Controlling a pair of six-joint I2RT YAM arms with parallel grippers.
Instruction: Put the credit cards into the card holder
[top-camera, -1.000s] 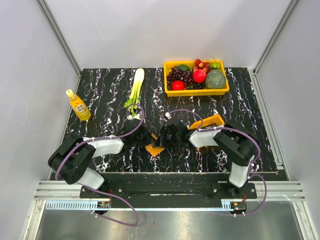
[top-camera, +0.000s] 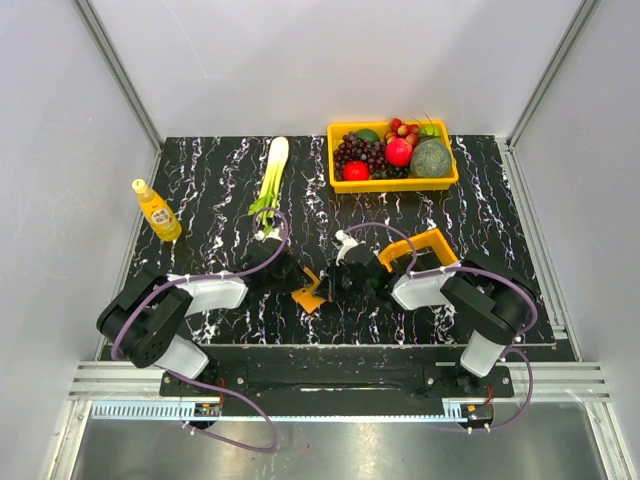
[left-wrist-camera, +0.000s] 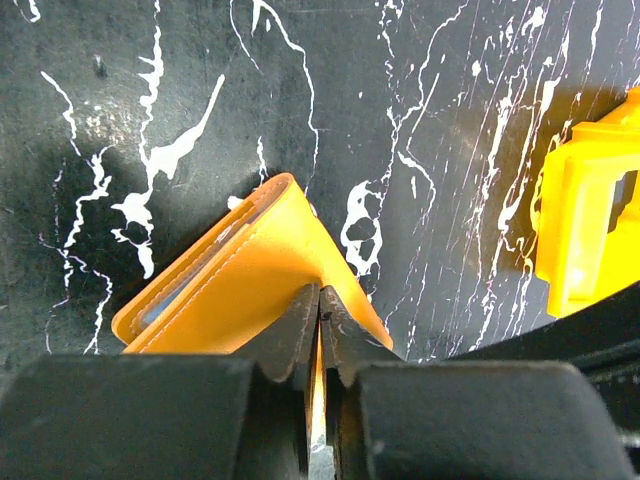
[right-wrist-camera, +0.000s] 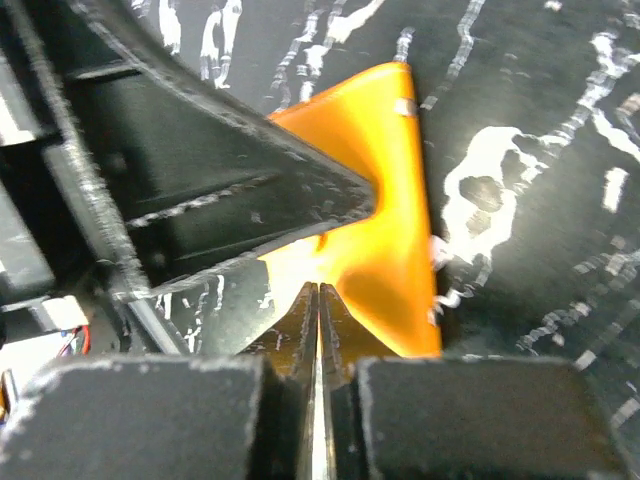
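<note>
The orange card holder (top-camera: 310, 298) lies on the dark marbled table between my grippers. In the left wrist view it (left-wrist-camera: 230, 290) is a folded wallet with a blue-grey edge showing inside its opening. My left gripper has its fingertips together on the holder's near part; whether anything is between them is unclear. My right gripper is over the holder (right-wrist-camera: 380, 280), fingertips close together, with no card visible in them. The black body of the other gripper covers part of the holder in the right wrist view.
An empty-looking yellow basket (top-camera: 432, 240) is at the right behind the right arm. A yellow crate of fruit (top-camera: 340, 184) stands at the back, celery (top-camera: 272, 170) lies behind my left gripper, and a yellow bottle (top-camera: 160, 213) is at the left.
My right gripper and arm have moved slightly to the right in the top view. The left arm and the holder look almost unchanged.
</note>
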